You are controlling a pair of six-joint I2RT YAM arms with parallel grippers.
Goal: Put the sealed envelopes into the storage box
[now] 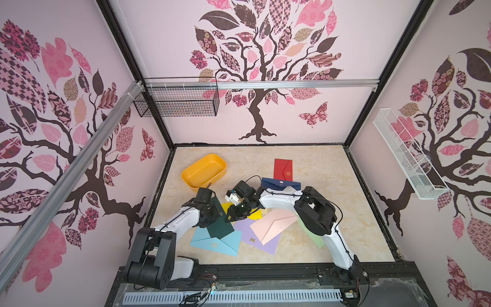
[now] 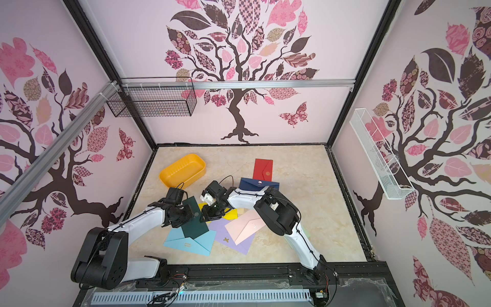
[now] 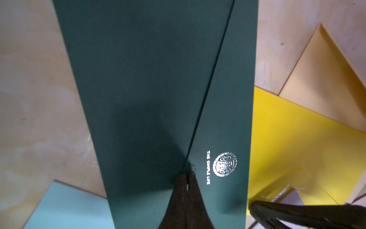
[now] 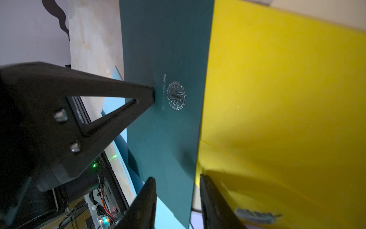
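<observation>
A dark green envelope (image 3: 152, 76) lies flat among the others, its flap closed and a silver seal on it. My left gripper is shut with its tips on the envelope's face beside the flap line; no paper shows between them. At the envelope's right edge stands my right gripper, part open, one finger over the green paper and the other over the yellow envelope (image 4: 282, 114). Light blue (image 1: 217, 244), lavender (image 1: 255, 236), pink (image 1: 273, 223), navy (image 1: 281, 183) and red (image 1: 283, 168) envelopes lie around. The yellow-orange box (image 1: 204, 171) looks empty.
A pale green envelope (image 1: 313, 233) lies partly beneath my right arm. Black (image 1: 179, 99) and white (image 1: 409, 153) wire baskets hang on the walls. Bare table (image 1: 353, 204) extends to the right. My two grippers are close together.
</observation>
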